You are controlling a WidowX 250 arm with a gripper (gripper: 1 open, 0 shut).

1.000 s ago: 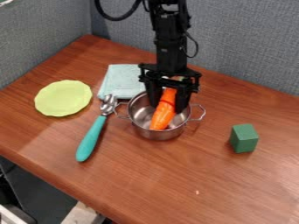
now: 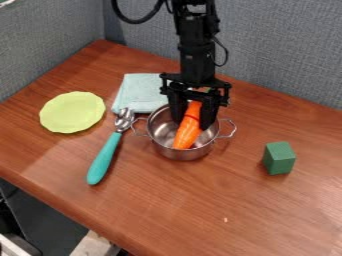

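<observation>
An orange carrot-like object [image 2: 187, 128] lies tilted in a small steel pot [image 2: 166, 147] with two wire handles. My black gripper [image 2: 194, 104] is lowered over the pot, its fingers around the upper end of the orange object; whether they are closed on it is hard to tell. A teal-handled spoon [image 2: 102, 158] lies left of the pot, and a folded light cloth [image 2: 139, 91] lies behind it.
A pale yellow plate [image 2: 72, 111] sits at the left of the wooden table. A green block [image 2: 279, 158] stands at the right. Grey panels close off the back and left. The front and right of the table are clear except for the green block.
</observation>
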